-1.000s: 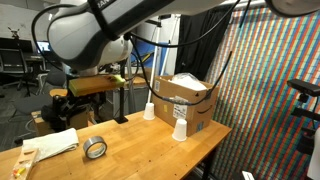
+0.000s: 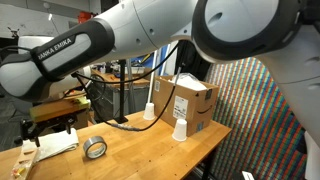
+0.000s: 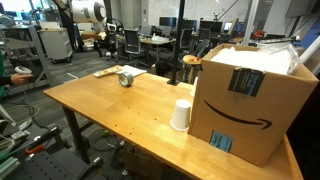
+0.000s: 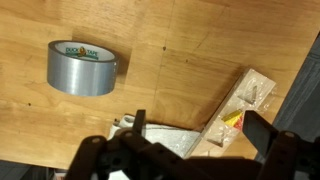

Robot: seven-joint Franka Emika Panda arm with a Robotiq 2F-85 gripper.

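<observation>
My gripper is open above the left part of the table, its two dark fingers spread wide with nothing between them. In exterior view 1 the gripper (image 2: 51, 131) hangs near a white cloth (image 2: 60, 143). A silver roll of duct tape (image 4: 81, 70) rests on the wood to the upper left in the wrist view. Toward the lower right lies a pale wooden block (image 4: 245, 98) with a small red and yellow item (image 4: 235, 119) on it. Part of the cloth (image 4: 172, 139) shows below; the gripper hides some of the cloth and block.
A cardboard box (image 3: 237, 112) with white contents stands at the table's far end from the tape. Near it are white cups (image 2: 179, 130). Bare tabletop (image 3: 110, 105) stretches between the tape and the box.
In exterior view 1 the arm has swung left and the gripper has come lower, toward the cloth and block. The tape, cloth, block and cups have stayed in place.
</observation>
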